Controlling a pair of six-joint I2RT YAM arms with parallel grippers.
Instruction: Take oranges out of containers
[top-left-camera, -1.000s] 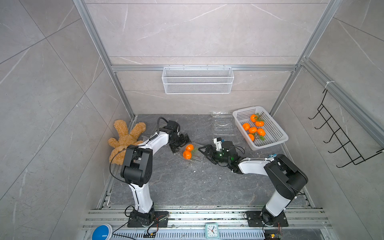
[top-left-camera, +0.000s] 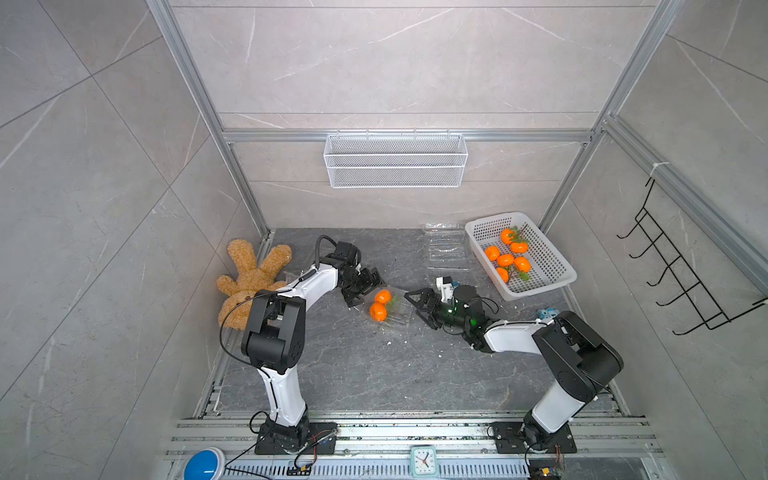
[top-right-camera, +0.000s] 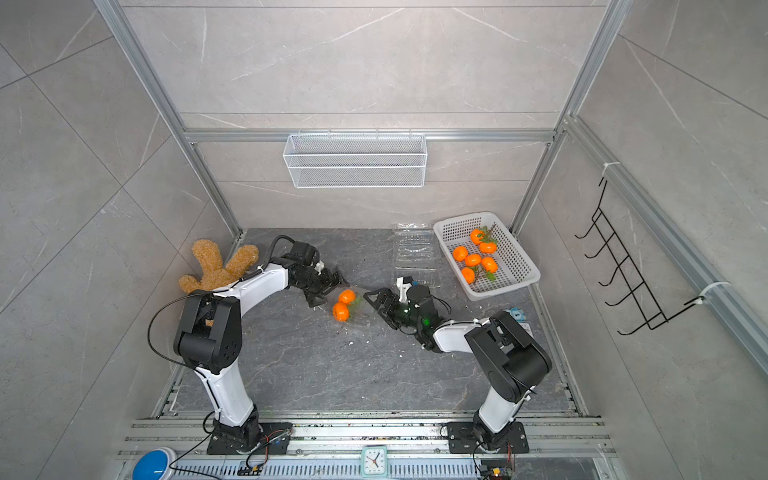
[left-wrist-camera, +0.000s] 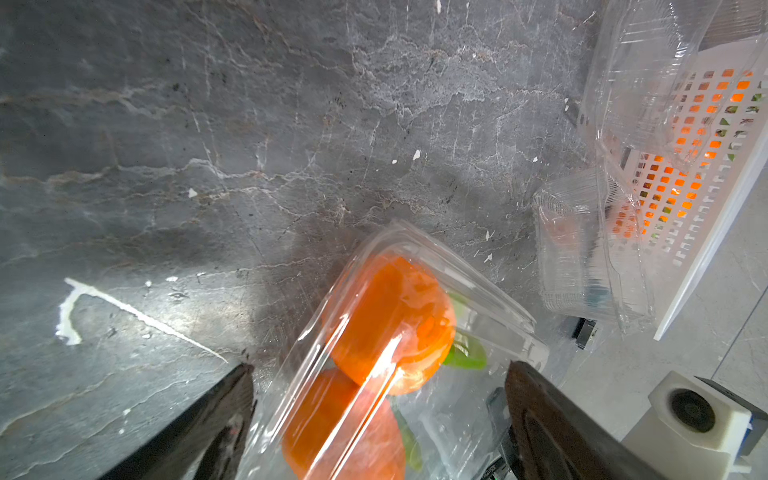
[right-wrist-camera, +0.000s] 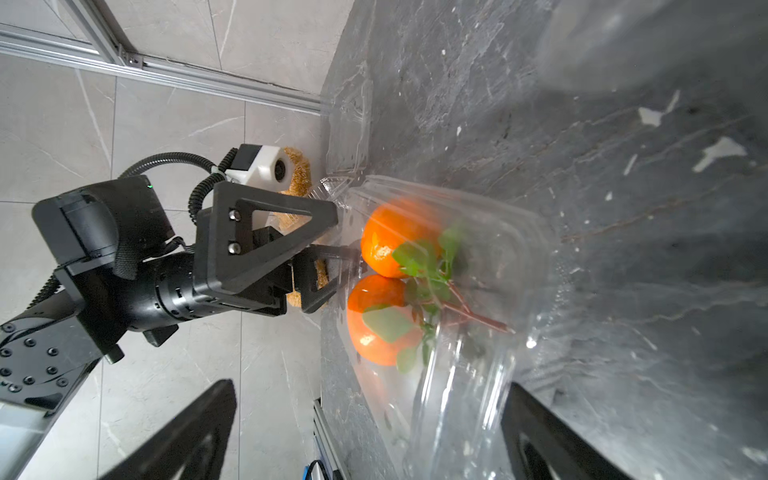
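Observation:
A clear plastic container (right-wrist-camera: 512, 240) rests on the dark table between my two grippers. Inside it are two oranges (top-left-camera: 378, 311) with green leaves and a stem (right-wrist-camera: 472, 312). To its left stands my left gripper (top-left-camera: 365, 289), open, with the container's near end showing between its blurred fingers in the left wrist view. On the container's right side is my right gripper (top-left-camera: 421, 309), also open; part of the clear plastic shows between its fingers. Whether any finger touches the plastic I cannot tell.
A grey perforated basket (top-left-camera: 560, 277) with several oranges stands at the back right. Empty clear containers (top-left-camera: 445, 248) lie left of it. A teddy bear (top-left-camera: 249, 280) sits at the left wall. The table's front is free.
My right gripper has shifted slightly right and toward the front. The oranges have slid slightly to the right. My left arm looks still.

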